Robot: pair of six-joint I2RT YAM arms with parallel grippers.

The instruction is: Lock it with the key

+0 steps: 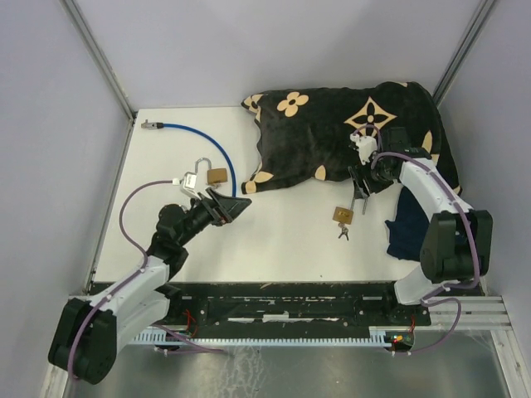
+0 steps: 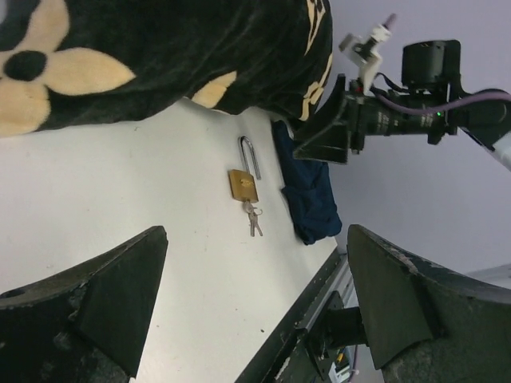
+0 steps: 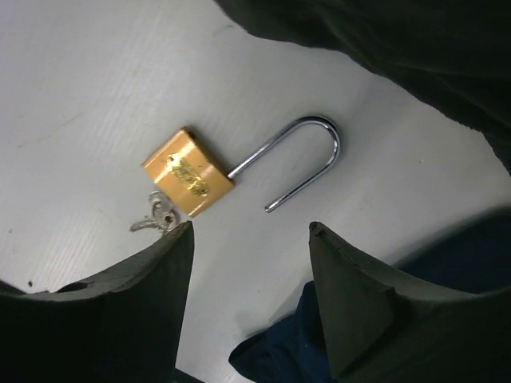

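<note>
A brass padlock (image 1: 342,215) lies on the white table at the right, its long shackle pulled out on one side, a keyring with keys (image 3: 160,214) at its lower end. My right gripper (image 1: 360,184) hangs above it, fingers apart with nothing between them, the lock in full view below in the right wrist view. My left gripper (image 1: 228,212) stands open over the left part of the table. Another brass padlock (image 1: 216,176) with an open shackle lies near it.
A blue cable (image 1: 199,135) curves along the left. A black flowered blanket (image 1: 307,141) covers the back; navy cloth (image 1: 406,232) lies at the right edge. The middle and front of the table are clear.
</note>
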